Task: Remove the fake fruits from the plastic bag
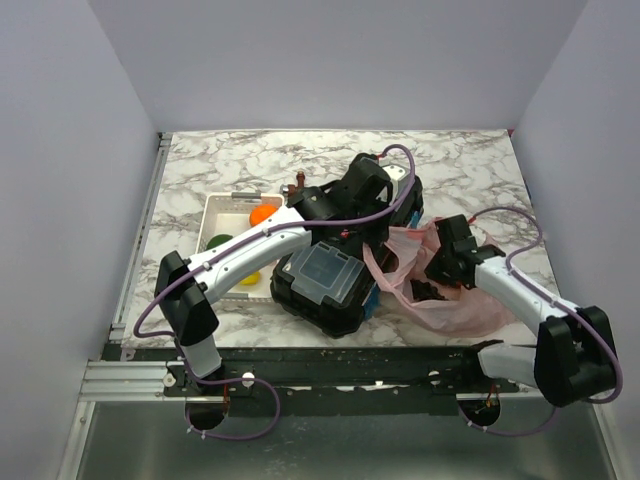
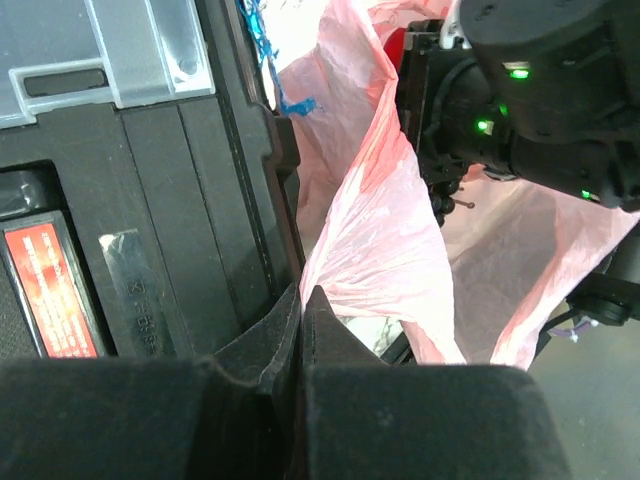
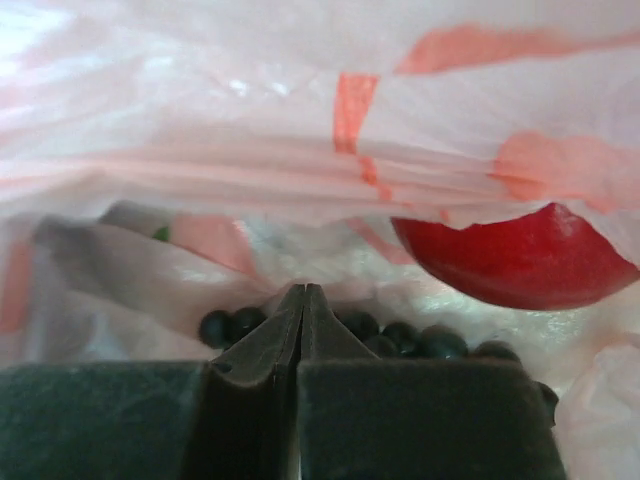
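Observation:
My left gripper is shut on the edge of the pink plastic bag [image 2: 372,235], drawing its mouth up beside the black case. Inside the opening, my right gripper is shut, and nothing clear shows between its fingertips. A bunch of dark grapes [image 3: 440,343] lies just behind and below these fingertips; from above, the dark grapes [image 1: 428,291] rest on the bag's floor. A shiny red fruit [image 3: 525,262] sits to the right, partly covered by a fold of the bag. The right arm hides much of the bag's inside in the top view.
A white tray [image 1: 213,210] at the left holds an orange fruit [image 1: 262,214], a green one [image 1: 219,241] and a yellow one [image 1: 250,278]. Black cases [image 1: 318,290] stand between tray and bag. Bare marble table lies behind the bag.

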